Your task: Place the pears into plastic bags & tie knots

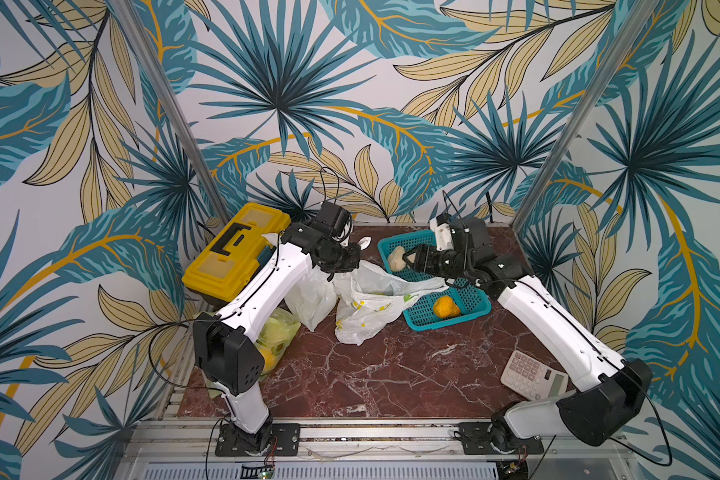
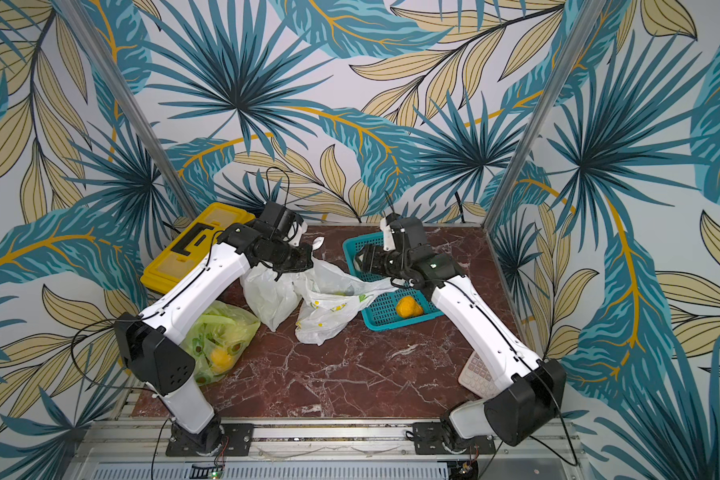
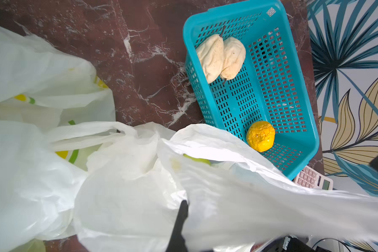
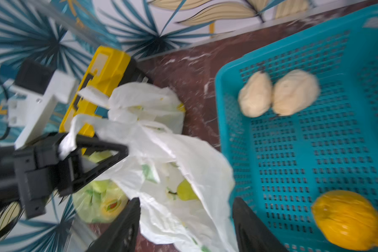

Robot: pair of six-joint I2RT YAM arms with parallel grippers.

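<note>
A white plastic bag (image 1: pixel 368 308) stands between the arms, its mouth stretched toward the teal basket. Inside it, a green-yellow pear (image 4: pixel 186 191) shows in the right wrist view. My left gripper (image 1: pixel 355 256) is at the bag's upper left, shut on its thin film. My right gripper (image 1: pixel 410 258) hovers over the basket, its fingers (image 4: pixel 125 224) spread apart; a bag edge lies near them in its wrist view, not visibly clamped. Two pale pears (image 3: pixel 233 58) rest together in the teal basket (image 3: pixel 300 96), with a yellow-orange fruit (image 3: pixel 260 136) at its other end.
Another white bag (image 2: pixel 270 296) sits left of the first. A green bag of fruit (image 2: pixel 219 336) lies farther left, near the yellow toolbox (image 1: pixel 235 252). At front right is a pink calculator (image 1: pixel 534 376). The table's (image 1: pixel 392 376) front middle is clear.
</note>
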